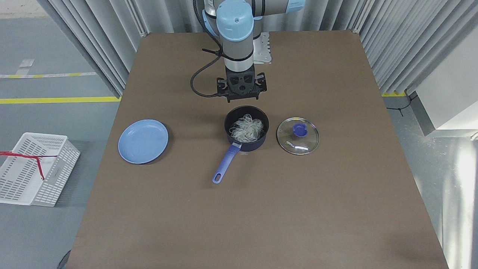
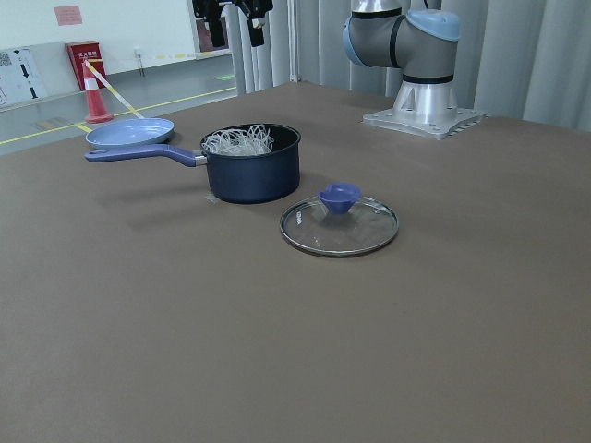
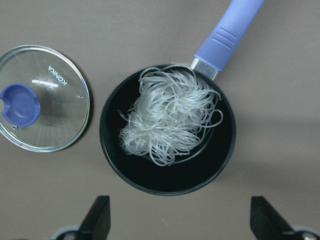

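Note:
A dark saucepan (image 1: 230,116) with a blue handle (image 1: 226,161) sits mid-table, holding a tangle of white noodles (image 1: 246,129), seen from overhead in the wrist view (image 3: 170,112). A glass lid (image 1: 297,141) with a blue knob lies right of it in the front view; a blue plate (image 1: 143,141) lies to its left. My gripper (image 1: 242,89) is raised above and behind the pan, clear of it. In the wrist view its two fingertips (image 3: 102,210) stand wide apart with only table visible between them.
The brown table (image 1: 251,215) is bare across the front and sides. A white basket (image 1: 58,179) with red straps stands on the floor to the left. The arm's base (image 2: 425,120) stands at the back, near a corrugated curtain.

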